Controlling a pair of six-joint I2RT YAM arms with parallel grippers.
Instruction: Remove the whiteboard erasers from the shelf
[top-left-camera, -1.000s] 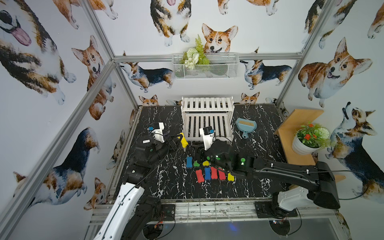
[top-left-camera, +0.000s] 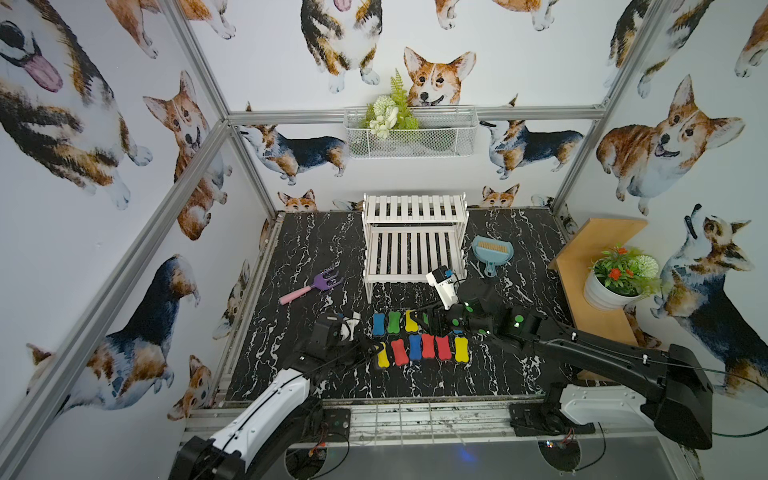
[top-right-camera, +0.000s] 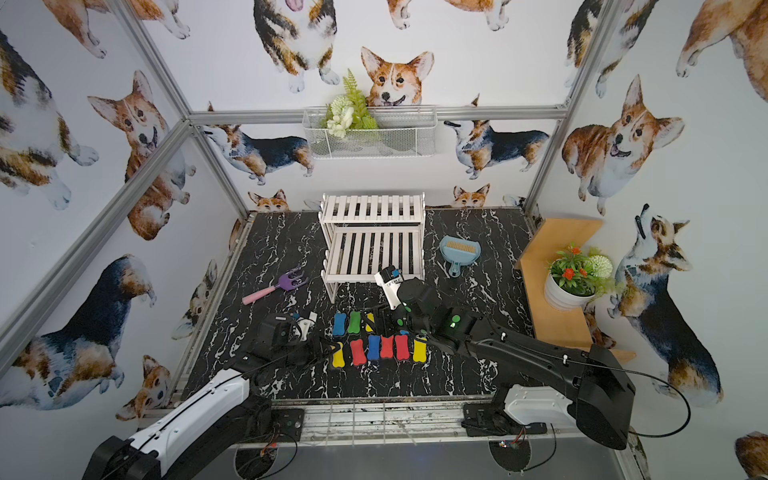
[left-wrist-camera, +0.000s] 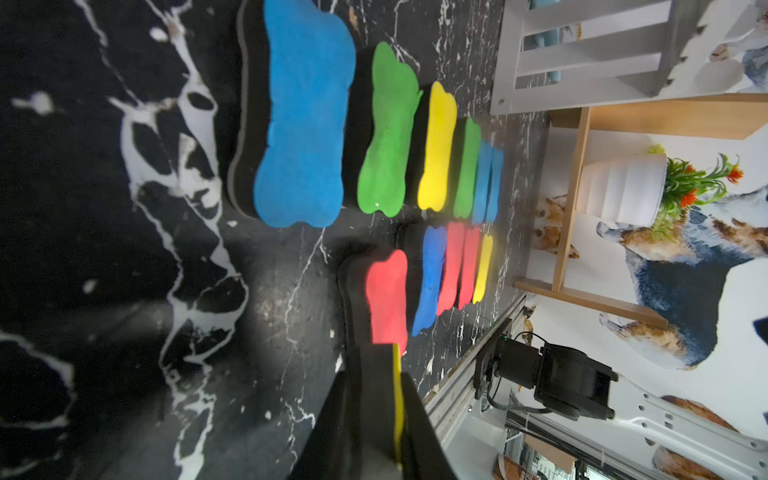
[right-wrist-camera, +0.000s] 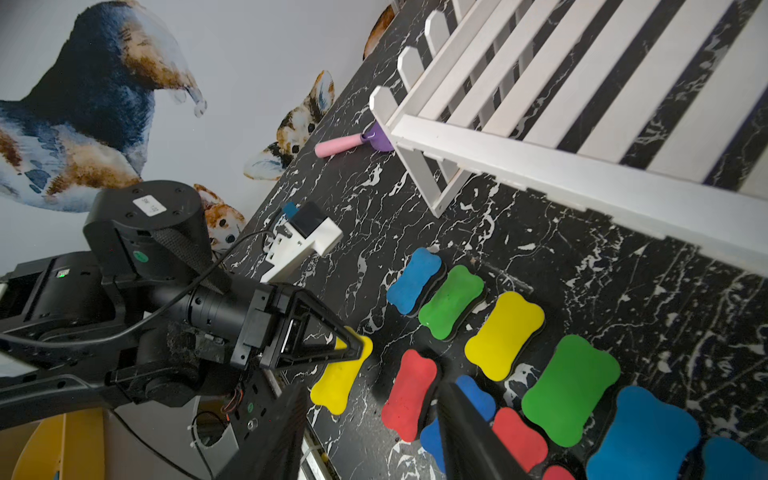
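Observation:
The two-tier white slatted shelf (top-left-camera: 414, 249) stands at the back, its slats bare. My left gripper is shut on a yellow eraser (right-wrist-camera: 340, 385), low over the marble-pattern table at the left end of the front row. Whether that eraser touches the table is unclear. Along this row lie a red eraser (left-wrist-camera: 388, 296), a blue one (left-wrist-camera: 430, 276), two more red and another yellow (top-left-camera: 461, 349). Behind them is a row of blue (left-wrist-camera: 308, 112), green (left-wrist-camera: 388, 132), yellow (left-wrist-camera: 438, 144), green and blue erasers. Above the rows my right gripper hangs open and empty.
A purple fork with a pink handle (top-left-camera: 296, 295) lies left of the shelf, and a blue dustpan (top-left-camera: 492, 251) to its right. At the right wall stands a wooden stand (top-left-camera: 604, 230) with a potted plant (top-left-camera: 612, 292). The table's front left is clear.
My left gripper has carried the yellow eraser from beside the shelf's front leg forward to the front row. The right arm swung right over the erasers.

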